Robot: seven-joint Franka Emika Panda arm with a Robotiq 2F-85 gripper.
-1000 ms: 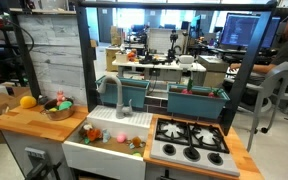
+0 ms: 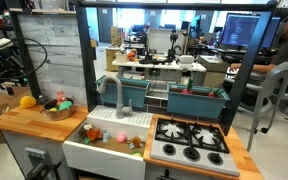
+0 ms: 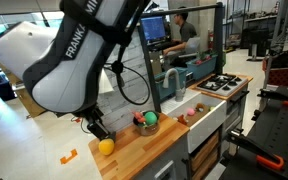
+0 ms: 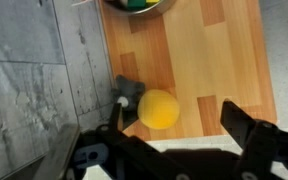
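A round orange ball or fruit (image 4: 158, 109) lies on the wooden counter (image 4: 184, 50), near its edge. In the wrist view it shows between the spread fingers of my gripper, which is open and looks down from above. Nothing is held. The exterior views show the same orange item (image 2: 27, 101) at the counter's left end, with the arm reaching over it. From the second exterior view, my gripper (image 3: 99, 130) hangs close over the orange item (image 3: 106, 146); the exact gap cannot be told.
A metal pot (image 2: 57, 112) with colourful items stands beside it. Farther right are a white sink (image 2: 104, 158) holding several toys, a grey tap (image 2: 119, 95) and a stove top (image 2: 192, 145). A dark object (image 4: 132, 90) sits by the orange item.
The arm has come further into exterior view 1 from the left, towards the orange item. The orange item, pot and sink contents have stayed in place.
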